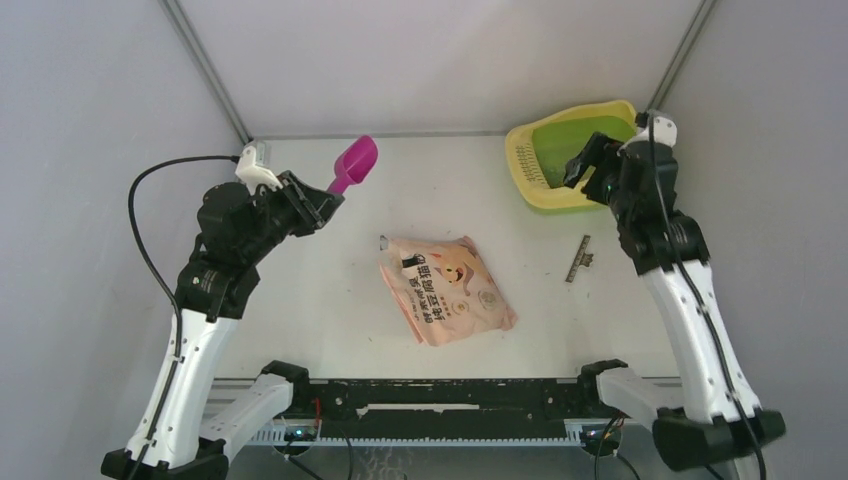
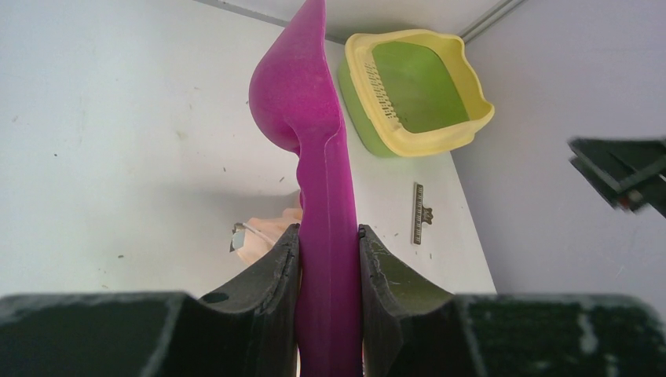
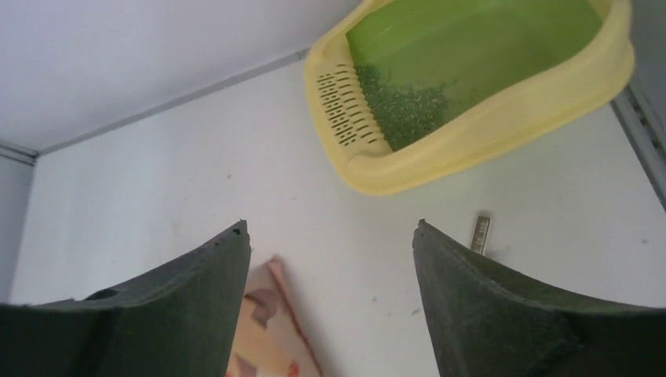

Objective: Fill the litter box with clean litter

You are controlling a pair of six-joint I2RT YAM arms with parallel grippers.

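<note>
A magenta scoop [image 1: 355, 163] is held up at the back left, its handle [image 2: 328, 259] clamped upright in my left gripper, which is shut on it. In the top view, a pink litter bag [image 1: 447, 288] lies flat near the table's middle. The litter box [image 1: 519, 165], yellow-rimmed with a green inside, stands in the back right corner; in the right wrist view some dark grains [image 3: 408, 110] lie on its floor. My right gripper hangs in front of and above the box, open and empty between its fingers.
A small dark clip-like strip [image 1: 578, 258] lies on the table in front of the litter box. Clear white tabletop [image 1: 300, 330] surrounds the bag on the left and front. Walls close in the back and both sides.
</note>
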